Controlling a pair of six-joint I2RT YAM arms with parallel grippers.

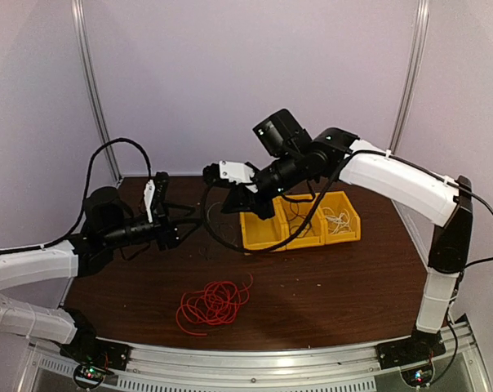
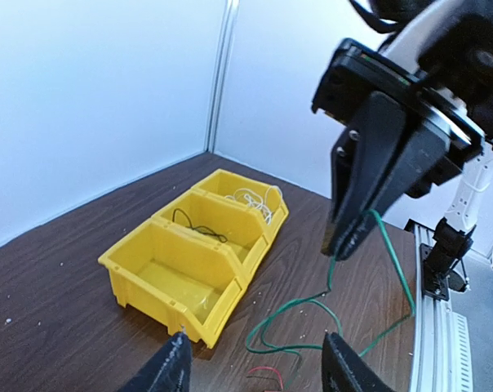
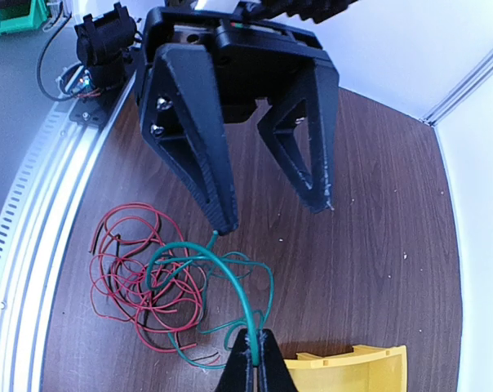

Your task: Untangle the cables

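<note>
My right gripper is shut on a green cable (image 3: 242,298), which is raised off the table in loose loops. The same green cable (image 2: 289,305) dangles from the right fingers in the left wrist view. My left gripper faces it with its fingers spread and nothing between them; in the right wrist view one left fingertip (image 3: 224,220) overlaps a strand of green cable, and I cannot tell whether they touch. A tangled red cable (image 1: 214,303) lies on the table near the front, below both grippers.
Behind and to the right stands a yellow bin (image 1: 263,233) with three compartments: the nearest looks empty, the middle holds a dark cable (image 2: 199,229), the far one a white cable (image 2: 255,198). Bare table (image 1: 344,302) lies at front right. My arms are close together.
</note>
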